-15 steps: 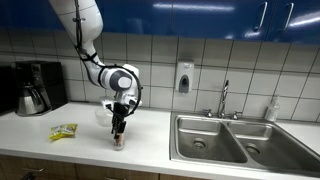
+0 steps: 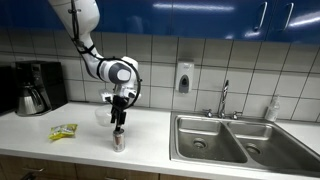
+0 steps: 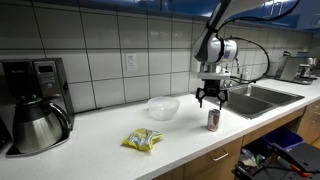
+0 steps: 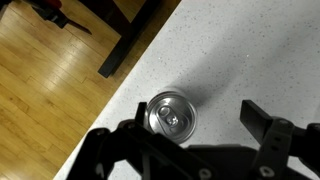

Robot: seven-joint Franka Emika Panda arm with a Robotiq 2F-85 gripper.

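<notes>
A silver-topped can [image 2: 119,142] stands upright on the white counter near its front edge. In exterior view 2 the can [image 3: 213,121] stands with my gripper [image 3: 211,100] above it, a gap showing between them. From the wrist, the round lid with its pull tab [image 4: 172,117] appears between the two spread fingers, closer to the left one. My gripper is open and holds nothing.
A white bowl [image 3: 163,108] and a yellow packet [image 3: 143,139] lie on the counter to the can's left in exterior view 1. A coffee maker [image 3: 39,110] stands at the far end. To the right is a double sink [image 2: 240,142] with a faucet [image 2: 223,100].
The can still stands in about the same spot.
</notes>
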